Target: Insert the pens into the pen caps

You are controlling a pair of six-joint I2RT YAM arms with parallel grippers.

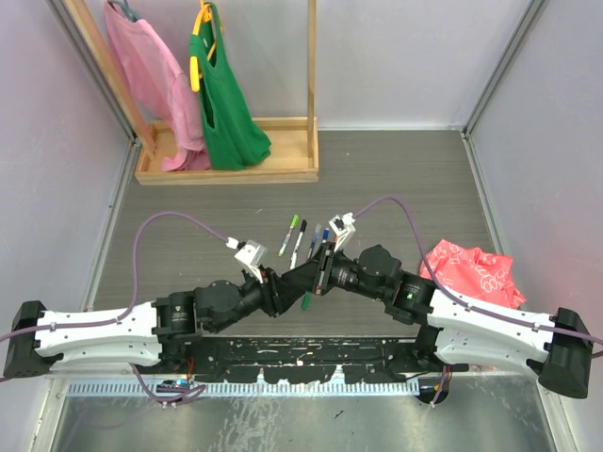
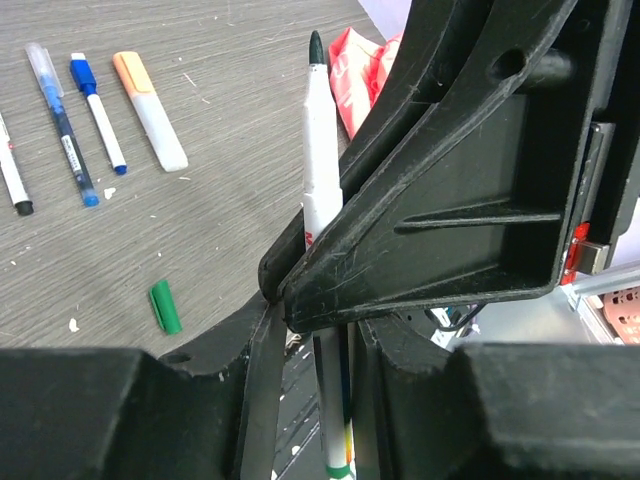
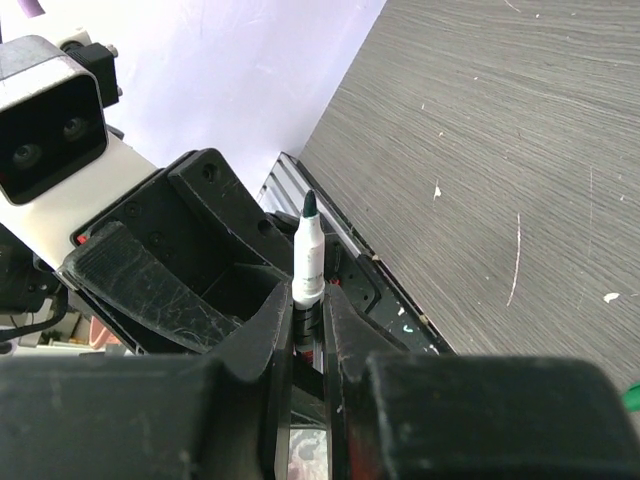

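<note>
A white marker with a dark tip stands upright between my two grippers, which meet over the middle of the table. My left gripper is around the marker's lower part, and my right gripper crosses it higher up; how firmly each closes I cannot tell. The marker's tip also shows in the right wrist view. A loose green cap lies on the table. Several pens lie behind, among them a blue marker, a blue pen and an orange highlighter.
A red crumpled cloth lies at the right. A wooden rack with hanging pink and green garments stands at the back left. The table is clear at the back right.
</note>
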